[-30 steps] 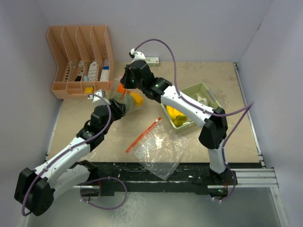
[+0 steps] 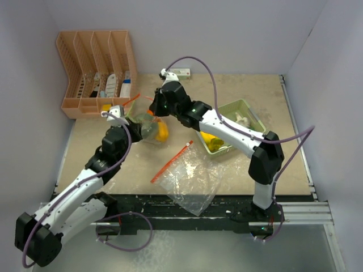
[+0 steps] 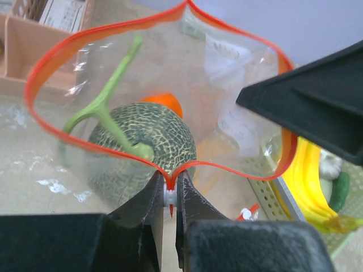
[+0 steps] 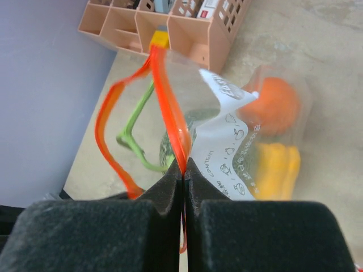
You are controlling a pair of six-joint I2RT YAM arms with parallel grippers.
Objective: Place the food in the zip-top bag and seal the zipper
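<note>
A clear zip bag with an orange-red zipper rim (image 3: pixel 97 35) gapes wide in the left wrist view. Inside sit a big dark-green round food (image 3: pixel 159 127), a pale green forked piece (image 3: pixel 105 105), an orange food (image 4: pixel 275 105) and a yellow food (image 4: pixel 275 170). My left gripper is shut on the near edge of the rim, its red strip pinched between the fingertips. On another stretch of rim, my right gripper is shut, with the strip running between its fingers. From above, both grippers, left (image 2: pixel 136 131) and right (image 2: pixel 154 110), partly cover the bag.
An empty flat zip bag (image 2: pixel 190 175) lies on the table in front. A green basket (image 2: pixel 258 120) with yellow and other foods stands right, beneath the right arm. The pink divided rack (image 2: pixel 85 107) fills the back left. Bare table (image 2: pixel 139 175) shows left of the flat bag.
My left gripper has gone from open to shut on the rim and shifted slightly left. The right gripper has come a little nearer and to the right. The bag's mouth is spread between them.
</note>
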